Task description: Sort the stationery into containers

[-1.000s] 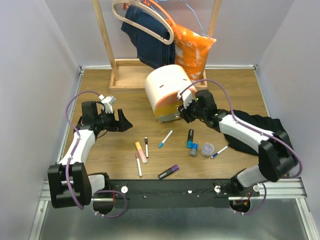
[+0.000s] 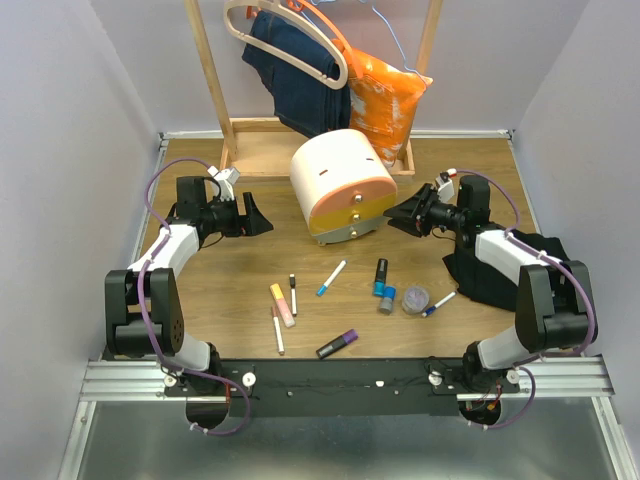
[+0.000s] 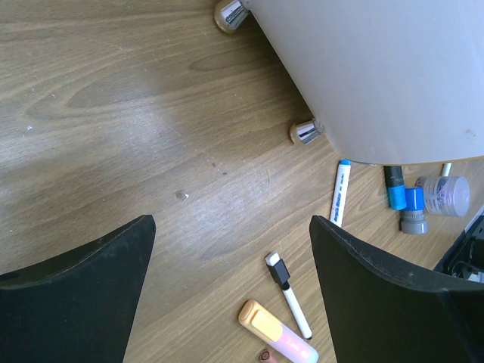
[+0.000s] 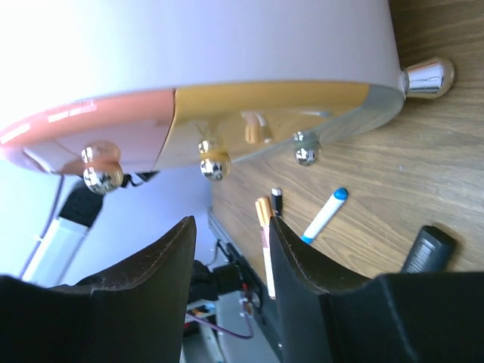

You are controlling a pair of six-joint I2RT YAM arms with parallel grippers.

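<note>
The rounded drawer cabinet point(image 2: 330, 175) stands at the back centre, its knobbed drawers closed; it fills much of both wrist views. Markers lie on the table: a white-blue one point(image 2: 331, 277), a black-capped one point(image 2: 293, 294), a yellow-pink stick point(image 2: 283, 304), a purple-capped one point(image 2: 336, 343), a dark one point(image 2: 381, 276), a short blue one point(image 2: 388, 298). A round clear container point(image 2: 415, 298) sits at the right. My left gripper point(image 2: 251, 216) is open over bare wood left of the cabinet. My right gripper point(image 2: 401, 215) is open beside the cabinet's front, empty.
A black cloth point(image 2: 486, 284) lies at the right. A wooden rack point(image 2: 219, 75) with hangers, dark trousers and an orange bag stands at the back. The left part of the table is clear.
My right gripper has moved right, away from the cabinet's drawer front. My left gripper has moved toward the back of the table and slightly right. The objects look unmoved.
</note>
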